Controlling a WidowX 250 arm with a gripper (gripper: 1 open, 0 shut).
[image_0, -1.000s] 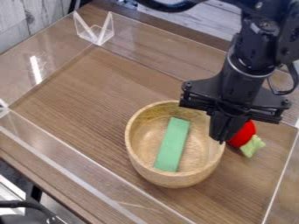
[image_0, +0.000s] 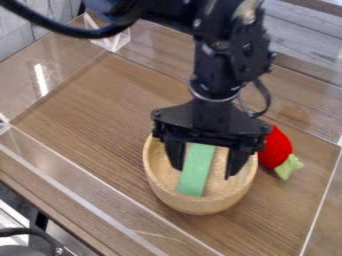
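My gripper (image_0: 203, 140) hangs over a wooden bowl (image_0: 198, 200), its dark fingers open at either side above a mint-green block (image_0: 193, 172) lying in the bowl. Whether the fingertips touch the block or the bowl, I cannot tell. A red object with a pale green part (image_0: 277, 147) lies on the table to the right of the bowl, partly behind the gripper.
The wooden table (image_0: 80, 130) is clear on the left and at the front right. A white item (image_0: 107, 30) stands at the back left, partly hidden by the arm.
The gripper has moved left, from over the right side of the bowl to above the green block. More of the red object now shows. The bowl and block look unmoved.
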